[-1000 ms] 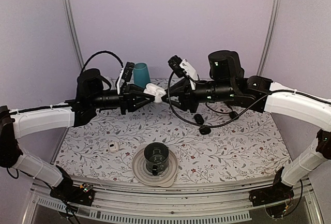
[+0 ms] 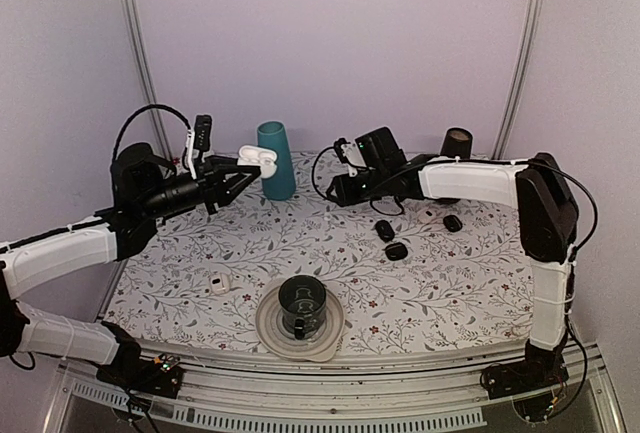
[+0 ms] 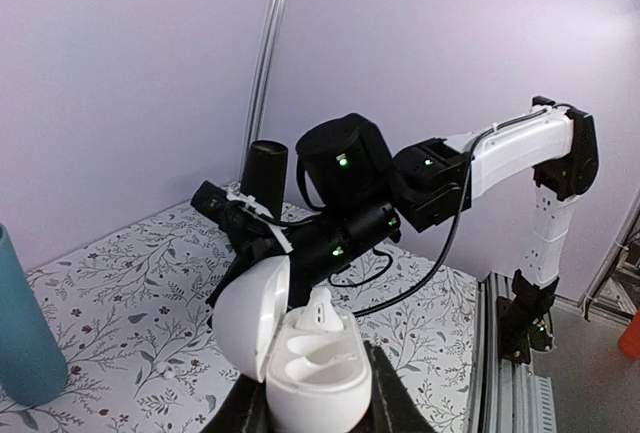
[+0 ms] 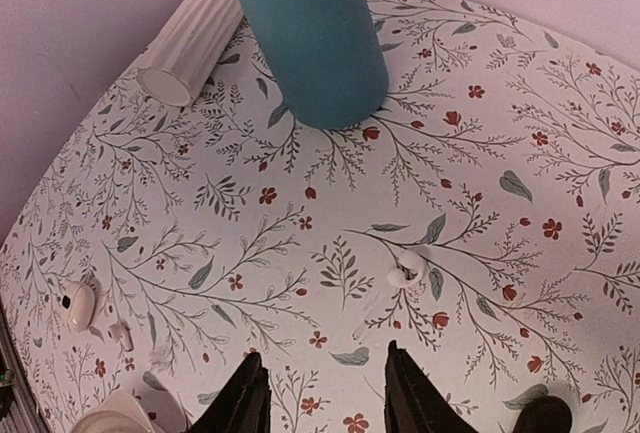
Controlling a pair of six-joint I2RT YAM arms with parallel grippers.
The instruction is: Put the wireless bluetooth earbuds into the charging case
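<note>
My left gripper is shut on the white charging case, held above the table with its lid raised. A small white piece, looking like an earbud, sticks up at the far end of the case; how deep it sits I cannot tell. Another white earbud lies on the patterned cloth, ahead of my right gripper in the right wrist view. That gripper is open and empty, with bare cloth between its fingers.
A teal tumbler stands behind the case, and a white cup lies near it. In front are a dark mug on a plate and a small white device. Several black items, including one oval piece, lie right of centre.
The two grippers have moved apart. My left gripper has carried the case leftward; the right one has backed off the case and is now lower over the table with its arm bent differently.
</note>
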